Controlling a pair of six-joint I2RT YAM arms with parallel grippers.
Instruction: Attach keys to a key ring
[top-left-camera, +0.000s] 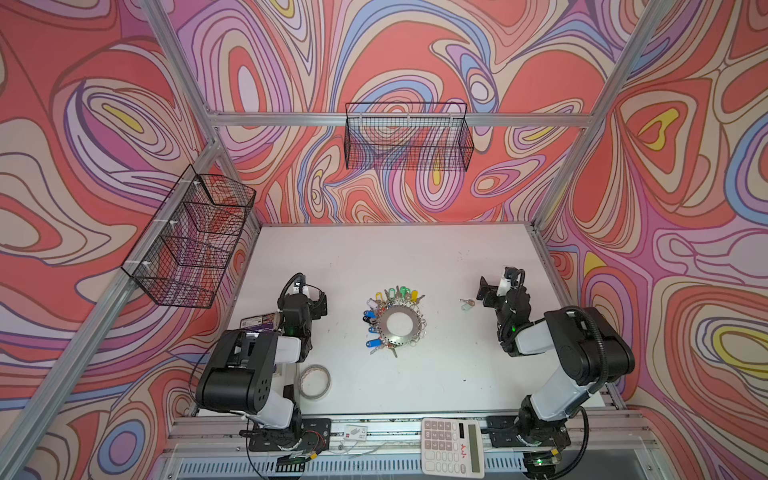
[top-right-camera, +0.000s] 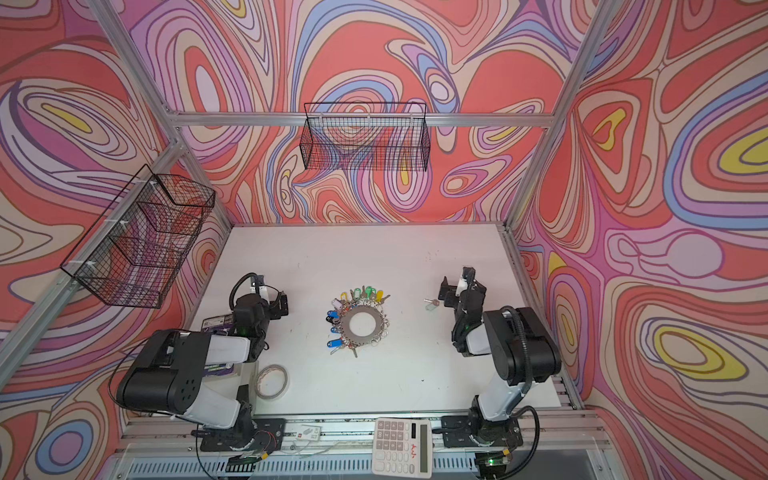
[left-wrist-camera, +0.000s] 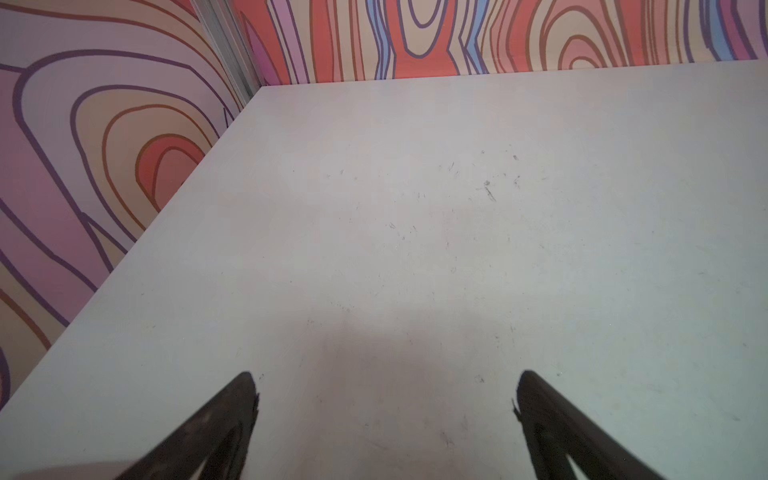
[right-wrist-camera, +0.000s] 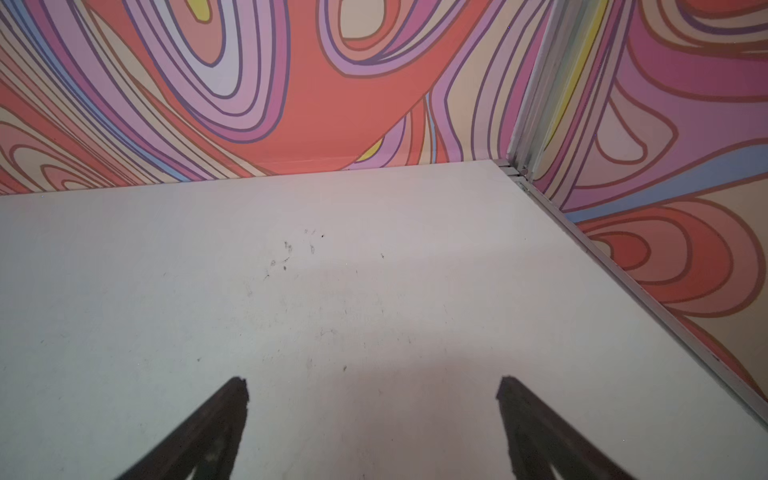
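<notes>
In the middle of the table lies a grey round ring-shaped holder (top-left-camera: 413, 309) with a white centre. Around its rim sit several keys with coloured tags, among them a blue tag (top-left-camera: 373, 343) at the lower left and a yellow tag (top-right-camera: 379, 296) at the upper right. Apart from these, a small key with a pale green tag (top-right-camera: 433, 305) lies on the table just left of the right gripper. My left gripper stands open over bare table, holding nothing. Likewise open and empty is my right gripper. Neither wrist view contains a key.
A roll of tape (top-left-camera: 314, 382) lies near the front left, by dark boxes (top-left-camera: 257, 322) partly hidden behind the left arm. A calculator (top-left-camera: 452, 447) rests beyond the front edge. Wire baskets (top-left-camera: 409, 144) hang at the back and left. The table's rear half is clear.
</notes>
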